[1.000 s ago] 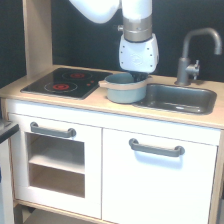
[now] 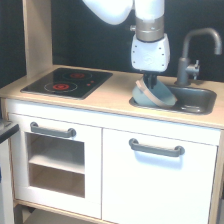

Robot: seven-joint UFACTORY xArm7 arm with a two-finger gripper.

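A blue-grey pot [image 2: 158, 94] with a tan rim is tilted at the left end of the dark sink [image 2: 197, 101]. My gripper [image 2: 150, 80] comes down from above and is shut on the pot near its rim; the dark fingertips are small and partly lost against the pot. How deep the pot sits in the sink, and whether it touches the basin, cannot be made out.
Left of the sink lies a black stove top [image 2: 68, 82] with red-marked burners, nothing on it. A grey faucet [image 2: 186, 62] rises behind the sink. Bare wooden counter [image 2: 112, 98] separates stove and sink. Below, an open cubby [image 2: 57, 165] is empty.
The pot has gone from upright on the counter by the sink's left edge to tilted at the sink's left end. My gripper has shifted right with it.
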